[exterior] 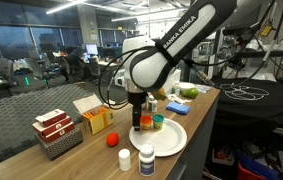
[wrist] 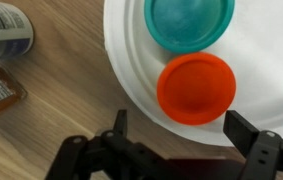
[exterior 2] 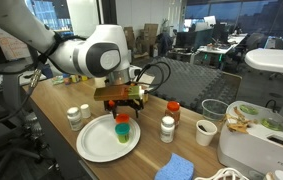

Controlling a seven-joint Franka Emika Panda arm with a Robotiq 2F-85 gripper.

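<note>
A white plate (exterior: 175, 141) lies on the wooden table with two small cups on it. The orange-red cup (wrist: 196, 88) and the teal-green cup (wrist: 189, 22) stand side by side, close together, near the plate's rim. My gripper is open, its fingers (wrist: 119, 122) spread wide on the near side of the orange cup, with no object held. In the second exterior view the gripper (exterior 2: 121, 104) hangs just above the orange cup (exterior 2: 122, 120); the green cup (exterior 2: 122, 133) is in front of it.
White-lidded jars (exterior 2: 167, 128) and a red-brown jar (exterior 2: 173, 108) stand around the plate. Red-and-white boxes (exterior: 53, 125) fill a dark basket at the left, beside an orange carton (exterior: 96, 119). A blue cloth (exterior 2: 176, 168) lies on the table. The plate's front part is bare.
</note>
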